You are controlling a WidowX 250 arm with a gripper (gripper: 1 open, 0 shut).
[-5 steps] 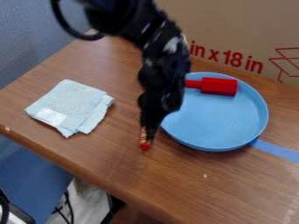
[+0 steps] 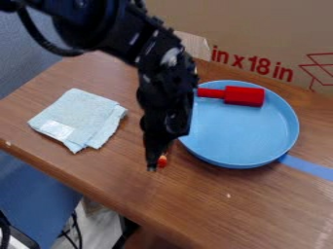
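Note:
My black gripper (image 2: 156, 156) points down over the wooden table, just left of a blue plate (image 2: 247, 131). A small orange-red object (image 2: 163, 161) lies at its fingertips, mostly hidden by them; I cannot tell whether they are closed on it. A red tool (image 2: 242, 94) lies on the plate's back part. A folded pale cloth (image 2: 78, 119) lies to the left.
A cardboard box (image 2: 274, 39) stands behind the plate. Blue tape (image 2: 306, 167) runs along the table at right. The front right of the table (image 2: 235, 209) is clear, and its left edge drops away.
My gripper has shifted slightly left and toward the front, now covering more of the small orange-red object. The plate and cloth are unmoved.

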